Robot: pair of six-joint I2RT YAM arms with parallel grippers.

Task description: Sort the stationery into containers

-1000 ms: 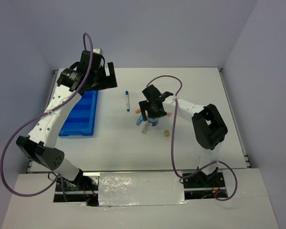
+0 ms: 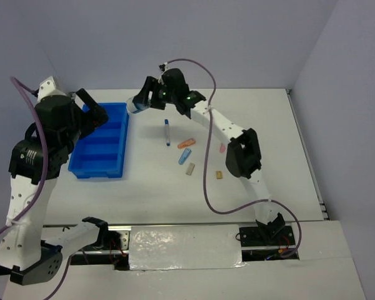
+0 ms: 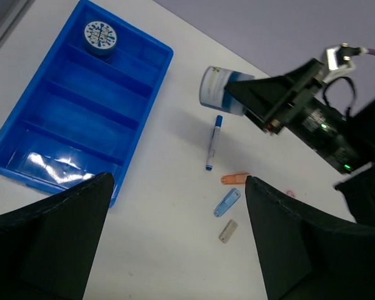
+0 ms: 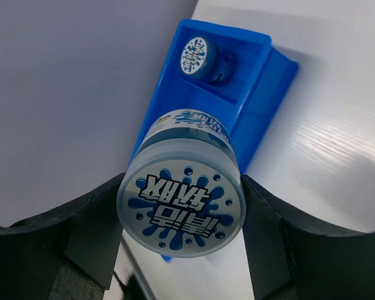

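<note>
A blue compartment tray [image 2: 116,156] sits at the left of the table, with a lidded jar [image 3: 100,37] in its far compartment. My right gripper [image 2: 149,95] is shut on a second jar [image 4: 181,206] with white lid and blue splashes, held aloft just right of the tray's far part. My left gripper [image 2: 89,105] is open over the tray's left side, nothing between its fingers. On the table lie a blue-capped marker [image 3: 213,144], an orange item [image 2: 186,143], a blue item [image 2: 185,156], a beige item [image 2: 190,169], a yellow item [image 2: 219,174] and a pink item [image 2: 222,147].
The white table [image 2: 150,200] is clear at the front middle and far right. Grey walls border it at the back and sides. Both arms' purple cables arch over the workspace.
My right gripper has lifted the jar and carried it back and leftward toward the tray. My left arm has swung left, away from the middle.
</note>
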